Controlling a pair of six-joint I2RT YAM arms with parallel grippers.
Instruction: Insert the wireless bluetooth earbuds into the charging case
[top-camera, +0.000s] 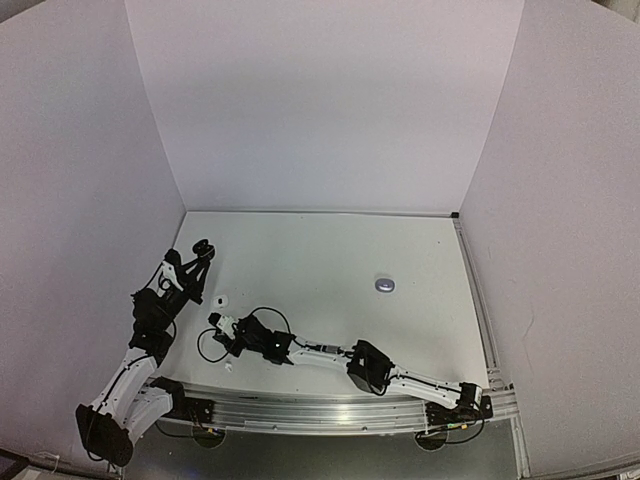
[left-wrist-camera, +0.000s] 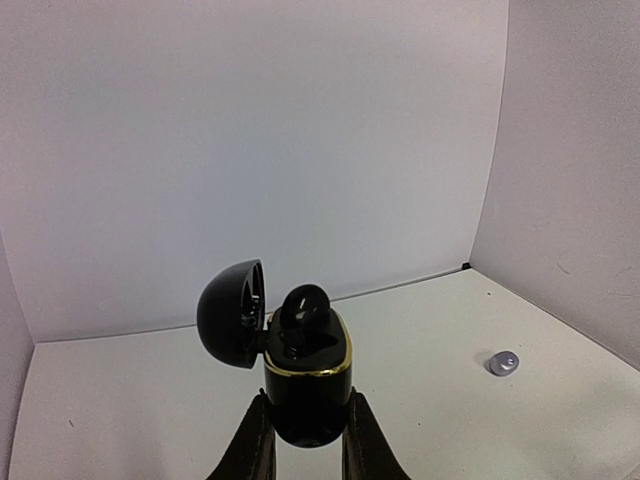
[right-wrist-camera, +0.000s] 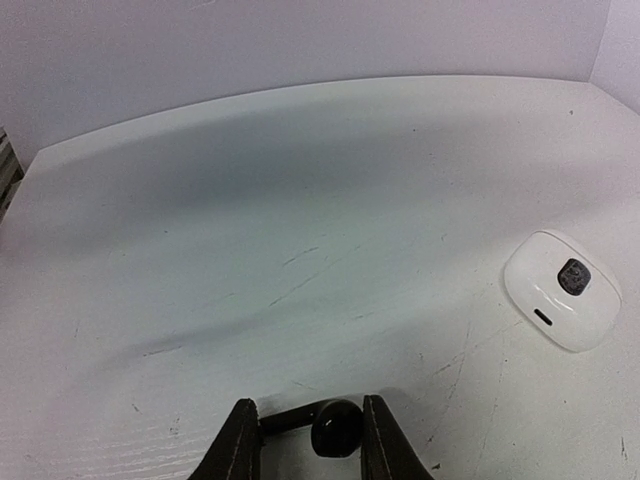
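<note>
My left gripper is shut on the black charging case (left-wrist-camera: 310, 395), which it carries upright above the table. The case's lid (left-wrist-camera: 228, 315) stands open to the left, and a gold line runs around the rim. One black earbud (left-wrist-camera: 304, 306) shows at the case's opening, its head sticking up above the rim; how deep it sits I cannot tell. In the right wrist view, a second black earbud (right-wrist-camera: 337, 429) spans the gap of my right gripper, stem against the left finger and round head against the right. That gripper is low over the table's front left.
A white rounded case (right-wrist-camera: 563, 290) lies on the table beyond my right gripper, to its right in the right wrist view. A grey-violet rounded object (top-camera: 385, 285) sits on the table's right side. The middle and back of the table (top-camera: 300, 250) are bare.
</note>
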